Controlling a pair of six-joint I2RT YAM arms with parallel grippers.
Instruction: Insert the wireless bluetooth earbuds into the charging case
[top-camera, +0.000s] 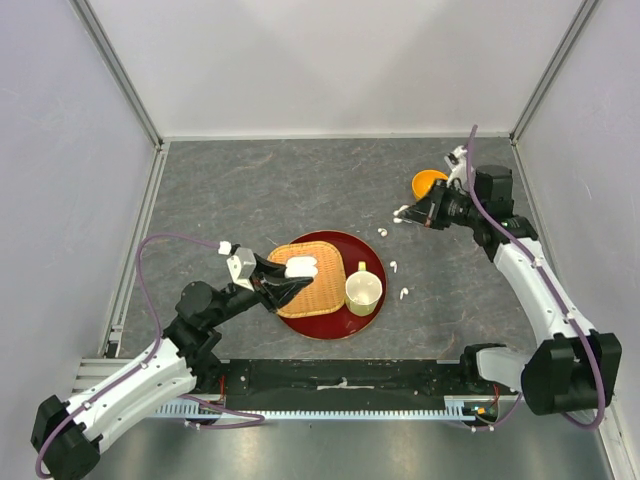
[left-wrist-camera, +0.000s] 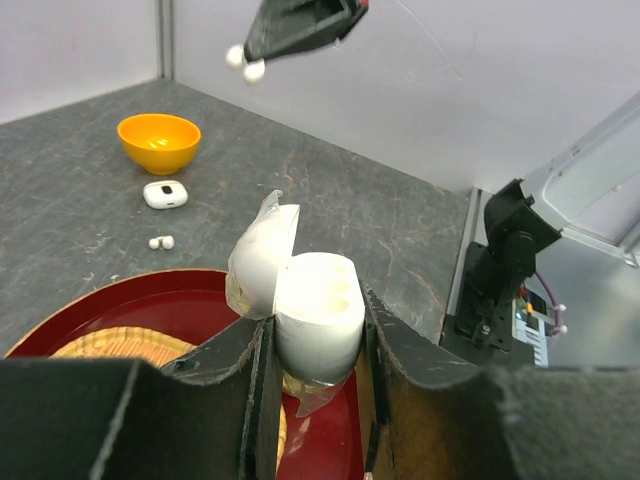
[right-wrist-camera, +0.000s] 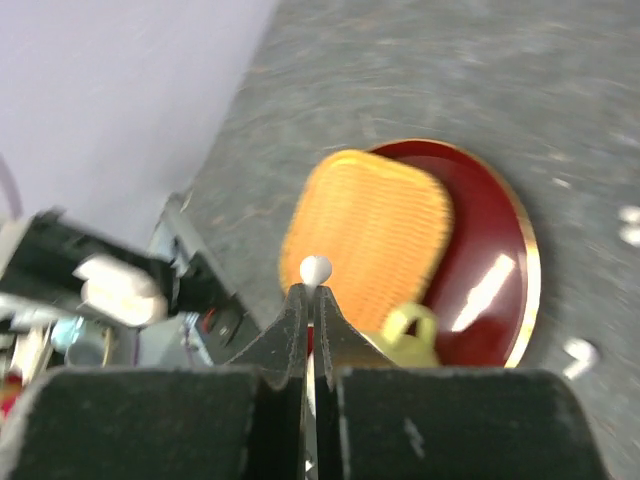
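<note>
My left gripper (top-camera: 298, 272) is shut on a white two-part case (left-wrist-camera: 318, 315), which looks opened, above the plate; its lower part lies between the fingers. At the upper right of the table, my right gripper is shut on a small white earbud. In the right wrist view only the rounded end of that earbud (right-wrist-camera: 316, 268) shows above the fingertips; two white ends of it seem to show in the left wrist view. Loose white earbud-like pieces lie on the grey table, among them a middle piece (top-camera: 393, 267) and a front piece (top-camera: 404, 293).
A red plate (top-camera: 372, 256) bears a woven orange tray (top-camera: 322, 297) and a cream cup (top-camera: 363, 293). An orange bowl (top-camera: 427, 182) stands at the back right, with a small white box (left-wrist-camera: 165, 194) near it. The table's left and back are otherwise clear.
</note>
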